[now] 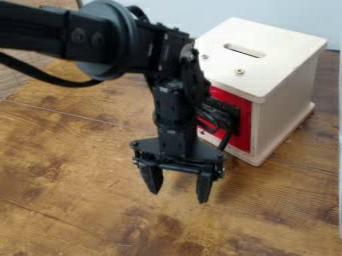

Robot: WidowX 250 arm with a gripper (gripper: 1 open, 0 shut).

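My black gripper (178,182) hangs open, fingers pointing down over the wooden floor, with nothing between them. It is in front of and to the left of a pale wooden box (282,101) with a slot and small knobs on top and a red panel (239,139) on its front. My arm partly hides that red panel.
The wooden surface (94,200) is bare to the left and in front of the gripper. A light wall stands behind the box, and a thin pale edge runs along the far right of the view.
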